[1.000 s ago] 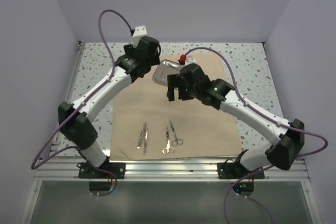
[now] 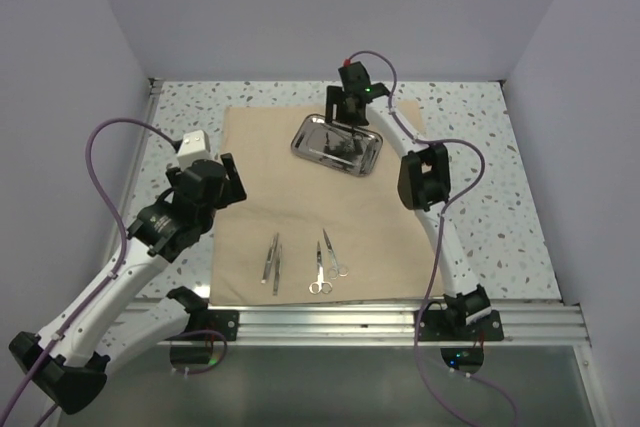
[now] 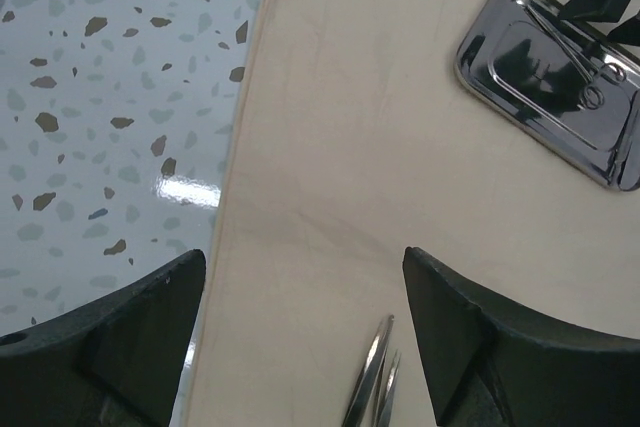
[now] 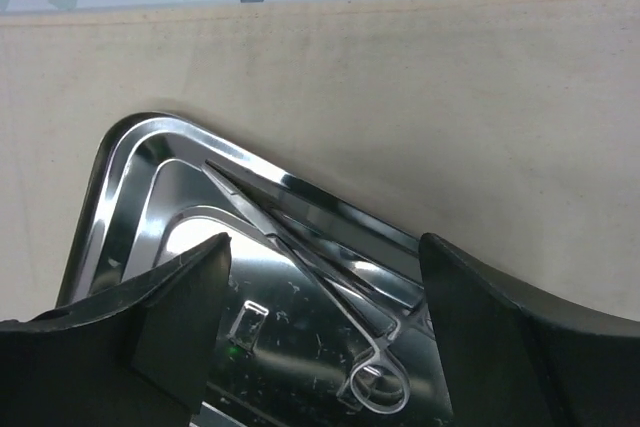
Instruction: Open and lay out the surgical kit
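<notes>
A metal tray [image 2: 315, 147] lies at the back of the beige cloth [image 2: 270, 172]; in the right wrist view it holds a ring-handled instrument [image 4: 335, 297], with more metal partly hidden beneath. My right gripper [image 2: 350, 107] is over the tray's back part, fingers apart above the instrument. My left gripper [image 2: 205, 182] stands open over the left edge of the cloth, nothing between its fingers. Two tweezers [image 2: 270, 257] and two scissors [image 2: 320, 272] lie along the front of the cloth.
Speckled table surface [image 2: 490, 187] is bare around the cloth. Walls stand at left, back and right. The middle of the cloth is clear.
My left gripper has moved from near the tray back toward the front left. My right gripper has gone farther back, over the tray.
</notes>
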